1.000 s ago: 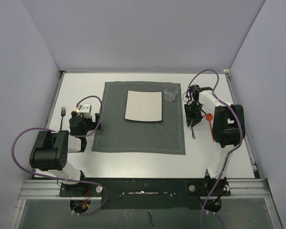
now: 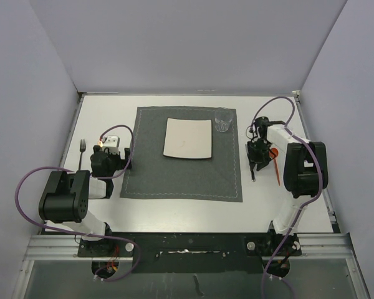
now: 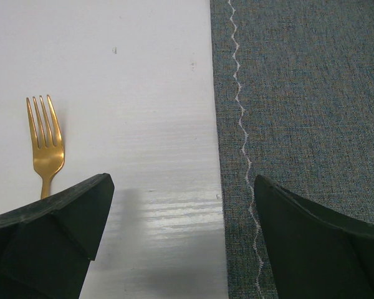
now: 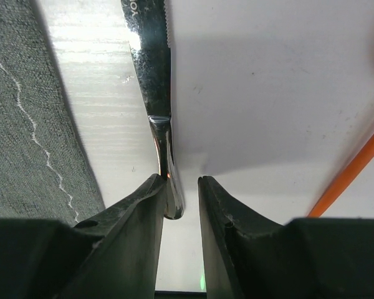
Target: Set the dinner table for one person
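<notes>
In the right wrist view a dark shiny knife [image 4: 154, 81] lies on the white table, its handle end reaching down beside the left finger [image 4: 151, 202] of my right gripper. This gripper is open, low over the handle and not closed on it; part of the handle is hidden by that finger. My left gripper stands open and empty over the left edge of the grey placemat [image 3: 299, 112]. A golden fork [image 3: 48, 149] lies left of it on bare table. On the mat rest a pale square plate [image 2: 188, 138] and a clear glass [image 2: 223, 119].
An orange spoon [image 2: 276, 167] lies just right of the knife, close to the right gripper. The placemat's front part is clear, as is the table strip in front of it. Walls stand on both sides and behind.
My right gripper has shifted a little to the right and towards the front, over the knife. The left arm, plate, glass and fork are where they were.
</notes>
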